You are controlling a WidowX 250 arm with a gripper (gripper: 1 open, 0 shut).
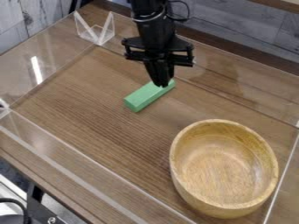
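My black gripper (156, 82) points down over the middle-back of the wooden table, its fingertips at the upper end of a flat green block (147, 97), which lies diagonally on the wood. The fingertips look close together; whether they touch the block, I cannot tell.
A large round wooden bowl (222, 166) stands at the front right. A clear plastic object (93, 28) is at the back left, with another at the left edge. The table (93, 131) is bare at front left. A wall runs along the back right.
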